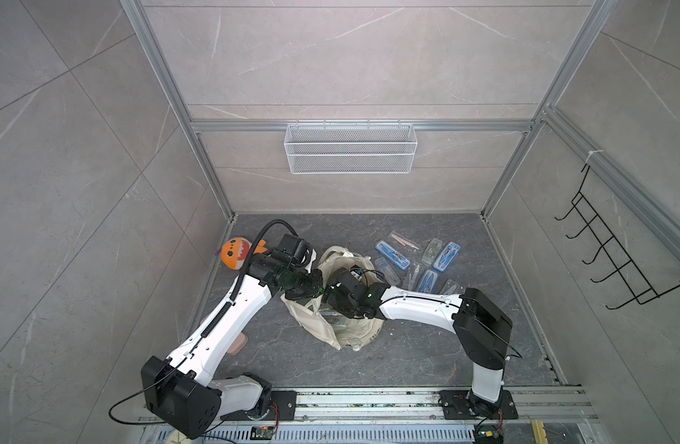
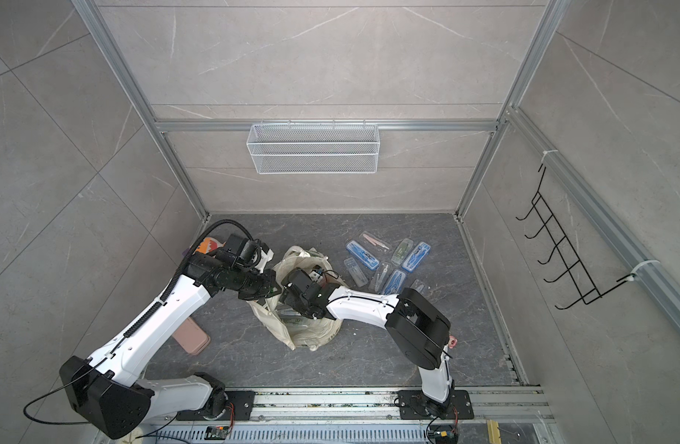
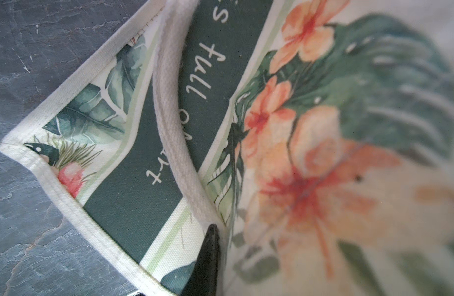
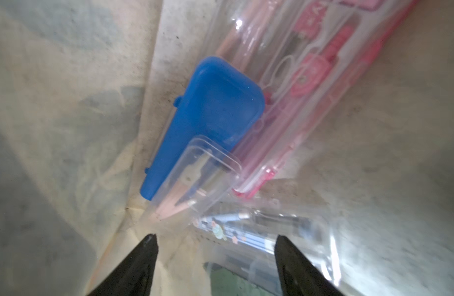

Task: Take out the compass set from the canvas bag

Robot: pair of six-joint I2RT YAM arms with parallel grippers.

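Observation:
The cream canvas bag (image 1: pixel 310 318) lies open in the middle of the floor. My left gripper (image 1: pixel 314 288) is shut on its left rim; the printed fabric fills the left wrist view. My right gripper is open inside the bag. Below it, in the right wrist view, lie clear cases: one with pink compass pieces (image 4: pixel 310 83), a blue-lidded case (image 4: pixel 212 103), a small case with pink items (image 4: pixel 187 182) and another clear case (image 4: pixel 296 236) between the fingertips and those.
Several plastic sets (image 1: pixel 393 255) lie outside the bag at the back right. An orange plush item (image 1: pixel 234 251) and a pink case (image 2: pixel 190 336) are at the left. A wire basket (image 1: pixel 350 148) hangs on the back wall.

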